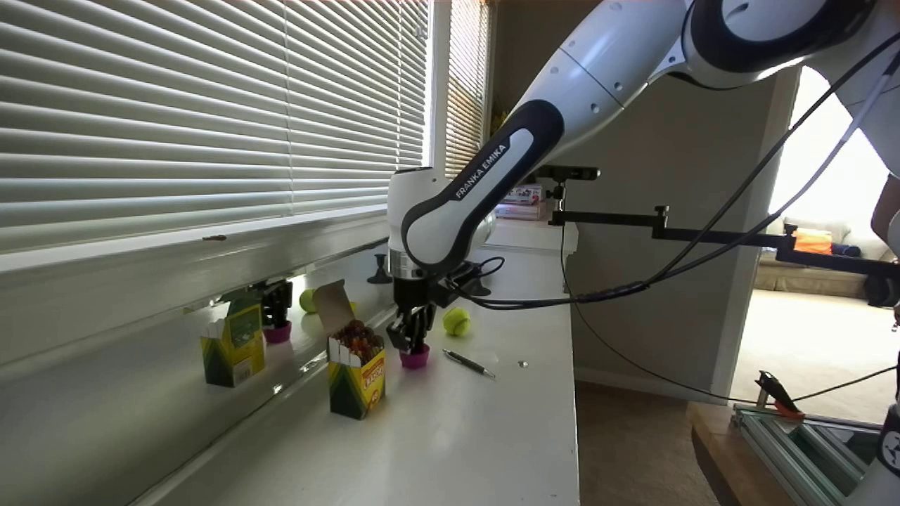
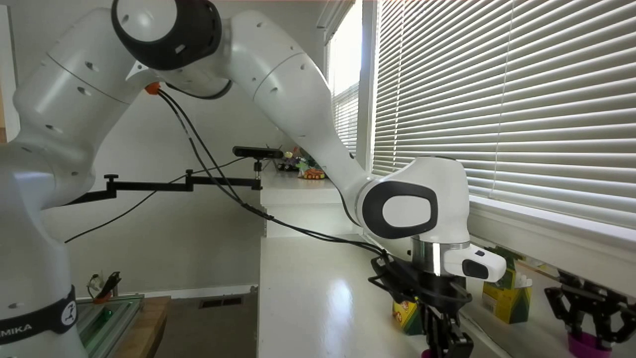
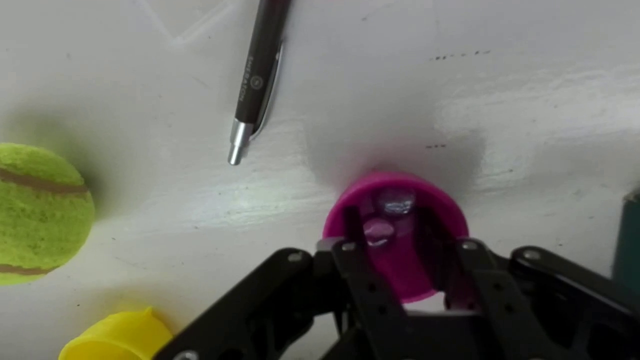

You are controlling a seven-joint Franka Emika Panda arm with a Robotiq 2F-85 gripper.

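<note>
A magenta cup (image 3: pixel 399 178) stands upright on the white surface, with two shiny, glassy-looking lumps (image 3: pixel 387 217) showing inside. My gripper points down over it, its fingers apart and their tips within the outline of the cup's mouth. No object is visibly clamped between the fingers, though their lower ends are dark and hard to make out. In the first exterior view the fingers meet the cup (image 1: pixel 414 359) from above. Only a sliver of cup (image 2: pixel 426 354) shows at the bottom of the second exterior view.
Close beside the cup stands an open crayon box (image 1: pixel 358 384). A tennis ball (image 3: pixel 39 213), a yellow cup-like object (image 3: pixel 120 337) and a dark pen (image 3: pixel 255 78) lie around it. The glossy panel (image 1: pixel 194 422) along the window side reflects the scene. The near surface is clear.
</note>
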